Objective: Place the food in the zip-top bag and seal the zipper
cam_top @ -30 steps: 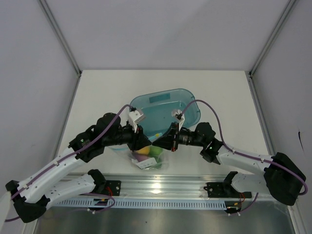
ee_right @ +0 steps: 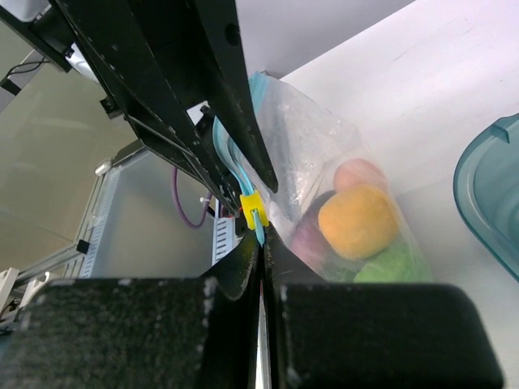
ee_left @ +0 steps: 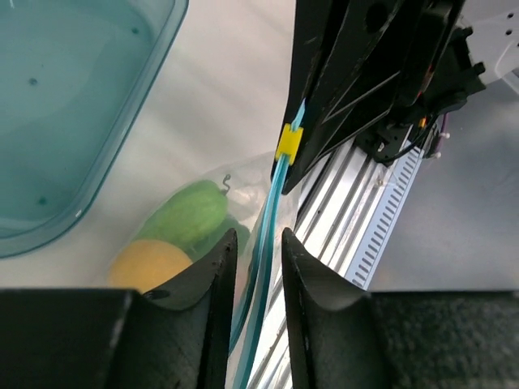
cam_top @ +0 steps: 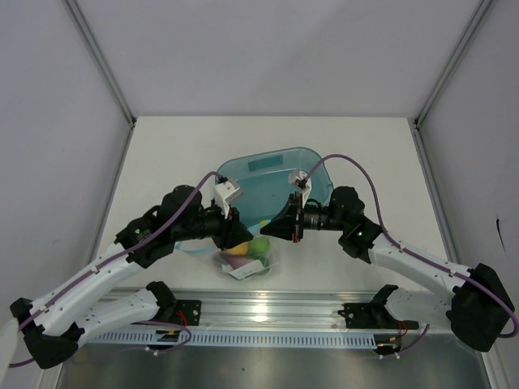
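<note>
The clear zip top bag (cam_top: 247, 267) holds orange, green, pink and purple food (ee_right: 357, 223) at the front centre. Its blue zipper strip (ee_left: 263, 251) has a yellow slider (ee_left: 289, 143). My left gripper is part open, its fingers on either side of the strip; whether they touch it is unclear. My right gripper is shut on the strip's blue end, just beyond the slider (ee_right: 252, 208) from the bag.
An empty teal tub (cam_top: 268, 186) sits behind the bag. The white table (cam_top: 162, 146) is clear at the back and sides. A metal rail (cam_top: 259, 308) runs along the front edge.
My right gripper and arm have moved slightly to the right, away from my left gripper. The left arm has shifted very little.
</note>
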